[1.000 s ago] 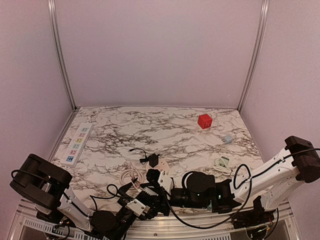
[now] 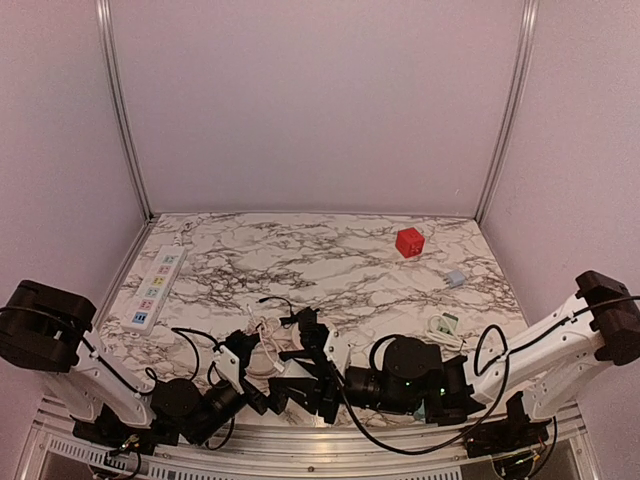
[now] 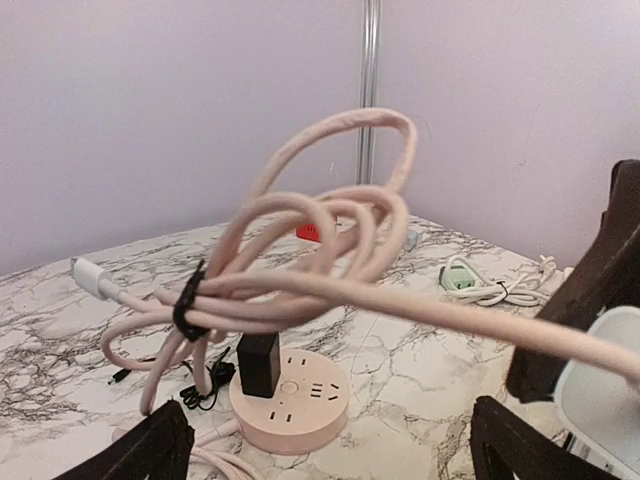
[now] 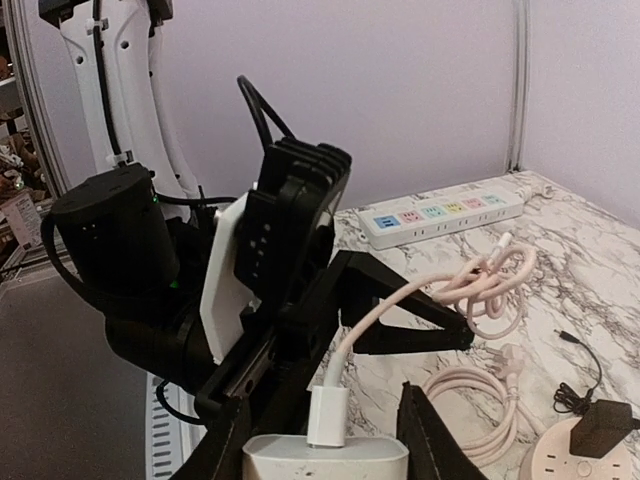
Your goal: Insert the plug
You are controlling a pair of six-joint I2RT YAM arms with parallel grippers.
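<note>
My right gripper is shut on a white power adapter point(image 4: 326, 460). The white plug point(image 4: 328, 415) of a pinkish cable stands upright at the adapter's top face, with no clear gap between them. From it the cable runs to a tied bundle point(image 3: 300, 240), which hangs in front of the left wrist camera. Wide apart, the fingers point(image 3: 510, 445) of my left gripper stand open, with nothing gripped. In the left wrist view the adapter point(image 3: 605, 390) shows at the right edge; its plugged face is mostly hidden there.
A round pink socket point(image 3: 293, 400) carrying a black adapter point(image 3: 260, 363) sits on the table ahead. A white power strip point(image 2: 155, 289) lies at the left, a red cube point(image 2: 409, 242) at the far right.
The left gripper has backed off leftward from the right one, and the cable bundle now shows between them. The right arm has hardly moved.
</note>
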